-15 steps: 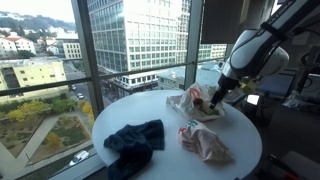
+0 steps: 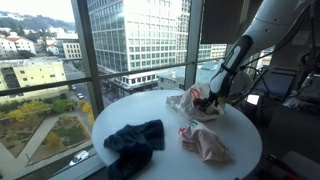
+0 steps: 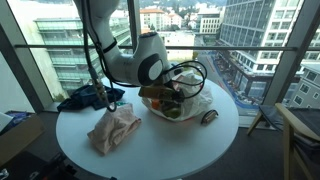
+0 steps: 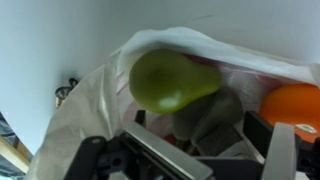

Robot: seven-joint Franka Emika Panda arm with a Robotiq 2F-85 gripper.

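A white plastic bag (image 3: 196,105) stands with its mouth spread on the round table. Inside it, the wrist view shows a green pear-like fruit (image 4: 172,82), an orange fruit (image 4: 292,107) and a dark greyish object (image 4: 212,112) between them. My gripper is over the bag's mouth, fingers apart, the dark object lying just beyond and between them. Whether the fingers touch anything is unclear. From outside, the gripper (image 2: 207,103) appears at the bag's opening, partly hidden by it.
A crumpled pinkish-white bag (image 2: 203,142) and dark blue cloth (image 2: 135,145) lie on the round table (image 2: 160,107). A small dark item (image 3: 209,117) rests beside the bag. Windows stand close behind; a wooden chair (image 3: 290,130) is at the side. The table's front is partly clear.
The arm has become more upright at the bag, its upper part shifting left in exterior view 1. The bags and cloth on the table look unmoved.
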